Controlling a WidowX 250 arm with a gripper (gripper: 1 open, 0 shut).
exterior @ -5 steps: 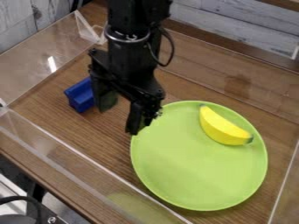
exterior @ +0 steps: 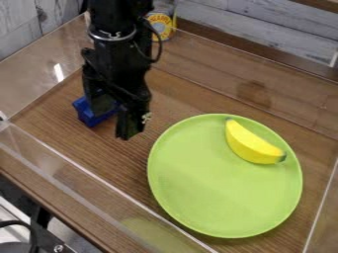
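My black gripper (exterior: 115, 117) hangs over the wooden table, open, its fingers just in front of a blue block (exterior: 87, 112) at the left, which it partly hides. A yellow banana (exterior: 254, 145) lies on a green plate (exterior: 224, 198) to the right of the gripper. Whether the fingers touch the block cannot be told.
A yellow can (exterior: 162, 22) stands at the back, partly behind the arm. A clear wall or edge runs along the table's left and front. The table (exterior: 238, 79) is clear behind the plate.
My gripper has moved left, away from the plate toward the blue block, now covering more of it. The banana and plate have not moved.
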